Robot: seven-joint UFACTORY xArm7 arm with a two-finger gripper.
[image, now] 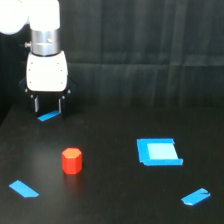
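At the upper left, my gripper (pixel 48 104) points downward with its two fingers wide apart. Nothing shows between them, and the fingers stand open. A red, angular block (pixel 71 160) rests on the dark table, nearer the camera than the gripper and slightly to its right. Clear space separates the two. To the right lies a white square (pixel 161 151) framed by blue tape (pixel 142 152); no object is on it.
Blue tape strips lie flat on the table: one below the gripper (pixel 48 116), one at the front left (pixel 24 189), one at the front right (pixel 195 197). A dark curtain (pixel 140 50) hangs behind. The table between block and square is bare.
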